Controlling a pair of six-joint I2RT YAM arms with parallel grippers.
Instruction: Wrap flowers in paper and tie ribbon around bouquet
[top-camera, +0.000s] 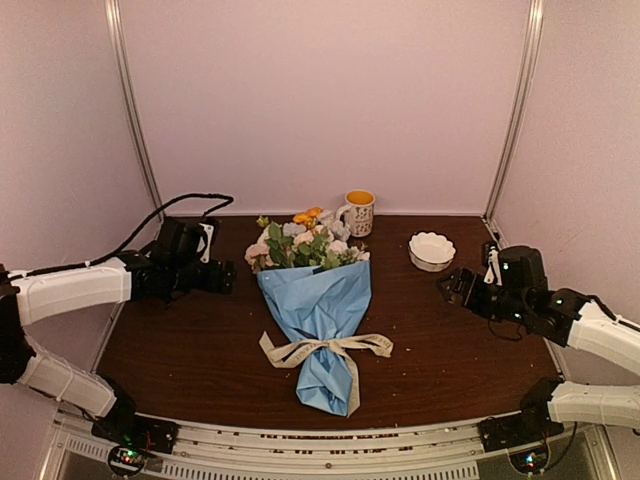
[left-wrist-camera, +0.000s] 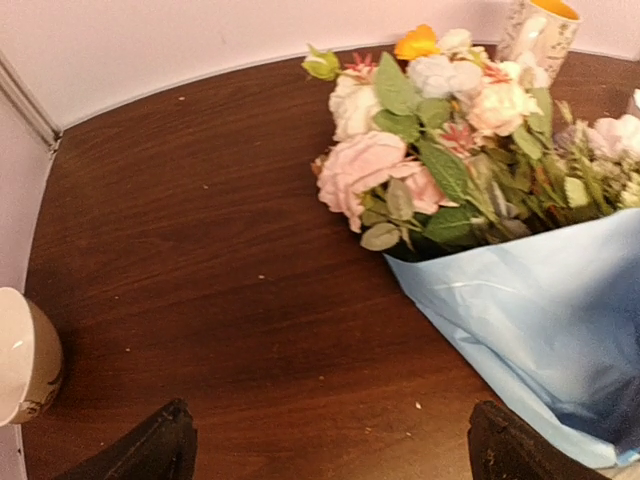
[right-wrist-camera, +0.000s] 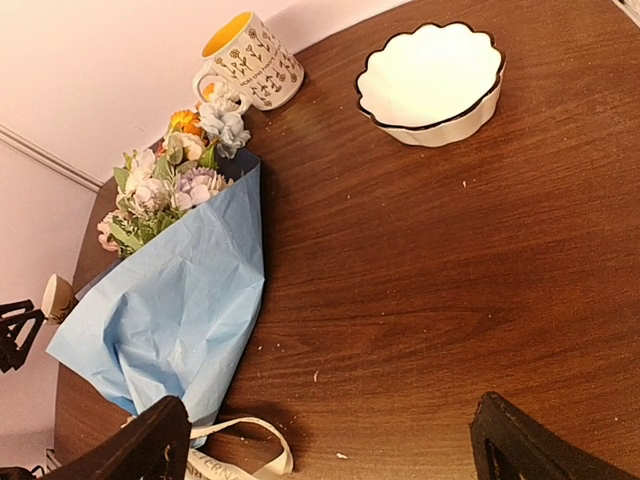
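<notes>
The bouquet lies on the table, its pink, white and orange flowers (top-camera: 303, 243) spilling from blue wrapping paper (top-camera: 318, 295). Around the narrow part of the paper runs a cream ribbon (top-camera: 300, 350), knotted in front, with loops out to both sides and a tail hanging down. To the left of the flowers, my left gripper (top-camera: 227, 277) is clear of bouquet and ribbon; its fingers (left-wrist-camera: 150, 450) stand wide apart over bare wood. My right gripper (top-camera: 447, 287) is off to the right, also open and empty, its fingers (right-wrist-camera: 525, 450) well spread.
A patterned mug (top-camera: 360, 214) with a yellow inside stands behind the flowers. On the right is a white scalloped bowl (top-camera: 431, 252). Another white bowl (left-wrist-camera: 25, 355) sits at the left, hidden by the arm from above. Bare table (top-camera: 430, 370) shows right of the ribbon.
</notes>
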